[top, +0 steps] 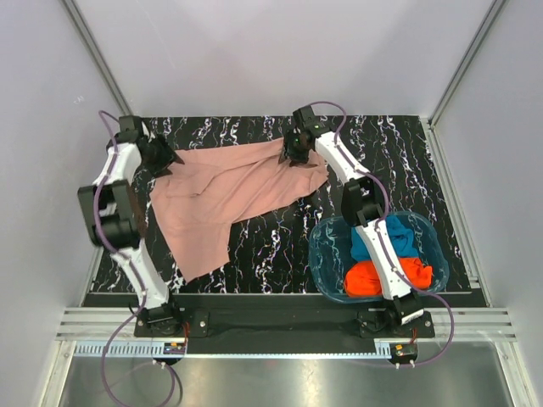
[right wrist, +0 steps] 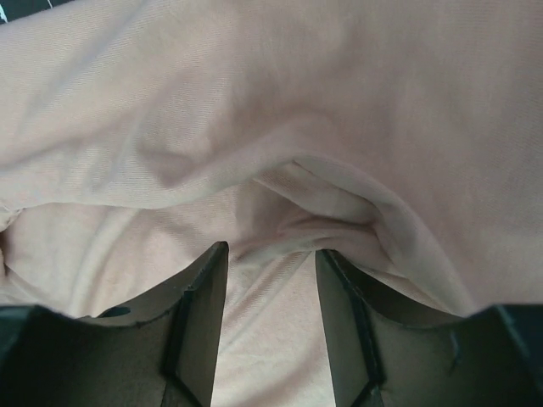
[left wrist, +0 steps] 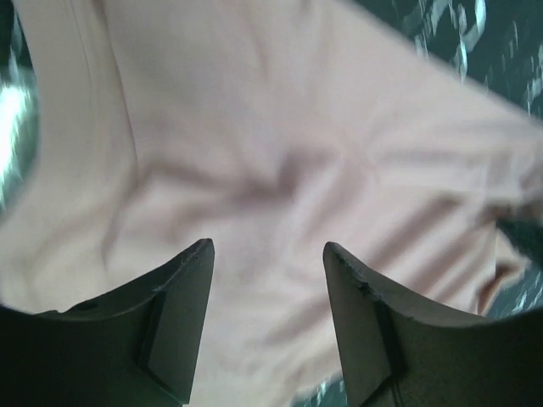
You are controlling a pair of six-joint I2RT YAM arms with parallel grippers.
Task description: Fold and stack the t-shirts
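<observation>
A salmon-pink t-shirt lies loosely spread and creased on the black marbled table, one part reaching down toward the front left. My left gripper is over its upper left end; in the left wrist view its fingers are apart, with cloth behind them and none seen pinched. That view is blurred. Over the shirt's upper right end is my right gripper. In the right wrist view its fingers stand apart above a raised fold of the cloth, close to it.
At the front right, a clear blue tub holds a blue cloth and an orange cloth. Bare table shows in front of the shirt's middle and along the right side.
</observation>
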